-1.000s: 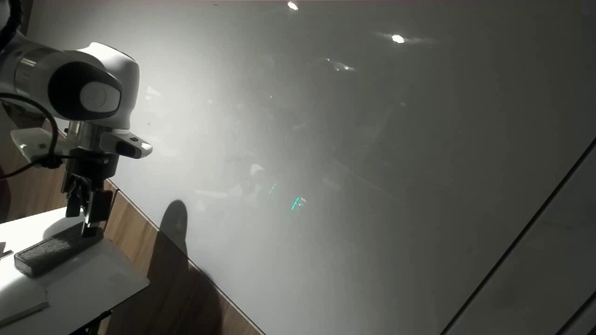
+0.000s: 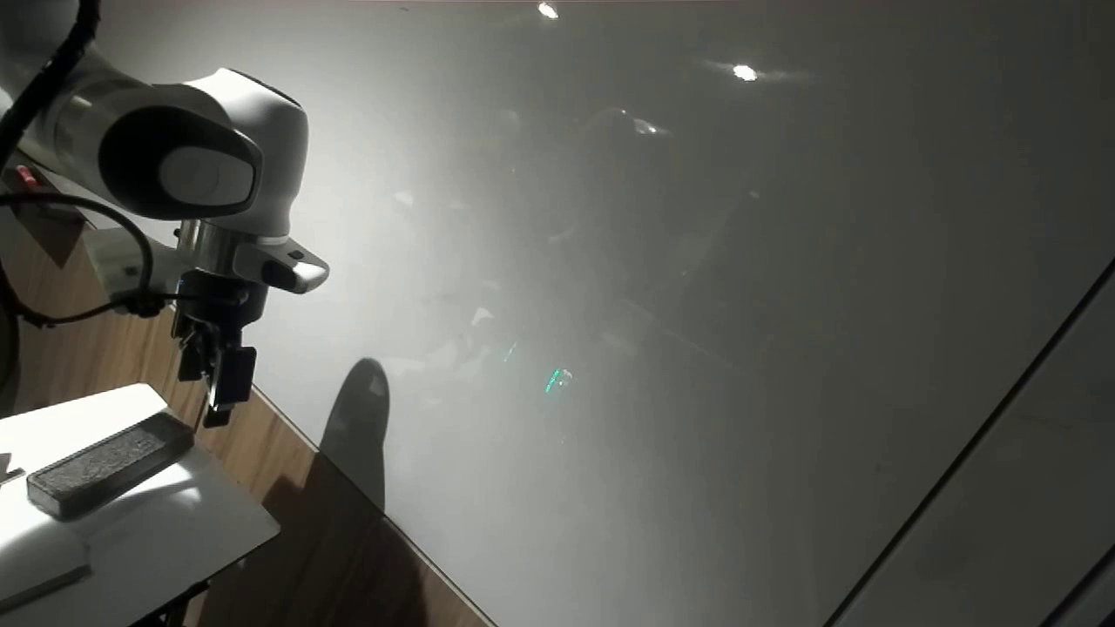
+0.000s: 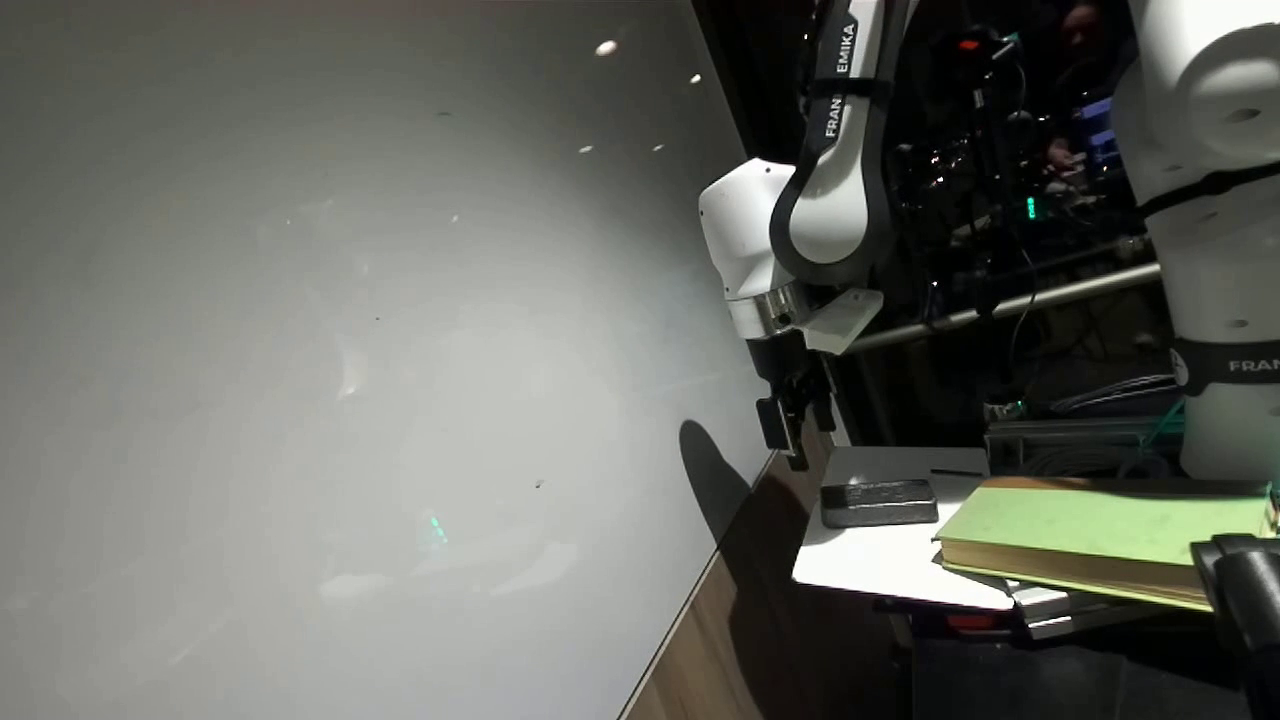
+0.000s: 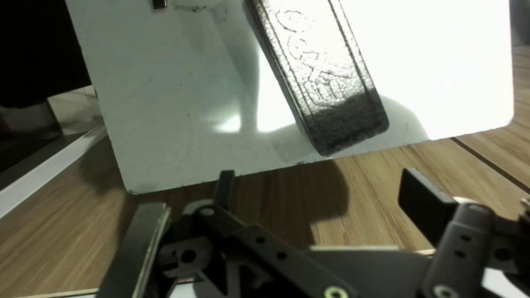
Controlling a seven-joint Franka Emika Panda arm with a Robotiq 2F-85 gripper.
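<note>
A dark, rectangular eraser-like block (image 2: 110, 465) with embossed lettering lies flat on a small white platform (image 2: 225, 522). In the wrist view the block (image 4: 330, 74) is beyond the fingers, its near end close to the platform's edge. My gripper is open, its fingers wide apart over bare wood with nothing between them. In exterior view 2 the gripper (image 3: 797, 426) hangs above and to the left of the block (image 3: 879, 504), close to the whiteboard (image 3: 420, 300) and touching neither. Only small faint marks show on the whiteboard.
A thick green book (image 3: 1080, 528) lies on the platform on the block's far side from the gripper. Wooden panelling (image 2: 261, 439) runs between platform and whiteboard. The base and shoulder of my white arm (image 3: 1230, 240) stand at the right of exterior view 2. The space before the whiteboard is clear.
My arm and gripper have moved right and slightly up in exterior view 1, away from above the block's end towards the whiteboard. The block has stayed in place.
</note>
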